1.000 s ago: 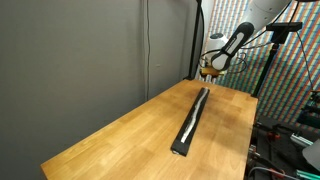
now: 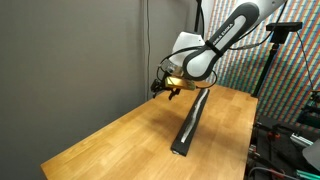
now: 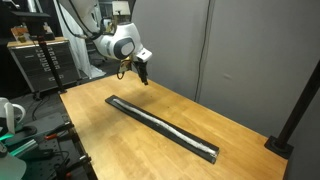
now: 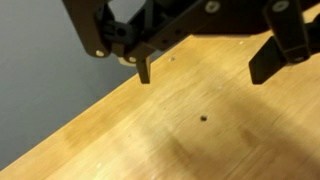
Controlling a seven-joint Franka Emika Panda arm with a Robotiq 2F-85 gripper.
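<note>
My gripper [image 2: 165, 94] hangs above the wooden table in exterior view 1, its fingers spread and nothing between them. In exterior view 2 the same gripper [image 3: 134, 78] is over the far part of the table, beyond a long black strip [image 3: 165, 127] with a pale line along its middle. The strip [image 2: 185, 138] lies flat and apart from the gripper. Looking down in the wrist view, the open gripper has only bare wood below it; the strip is out of that view.
Much of the wooden table [image 2: 110, 145] is bare. A grey partition [image 3: 245, 60] stands along one side, with a dark post [image 3: 298, 110] at the table's corner. Small dark specks mark the tabletop in the wrist view.
The arm has come from the table's far right end leftward and nearer in exterior view 1, looking larger now. The black strip has not moved.
</note>
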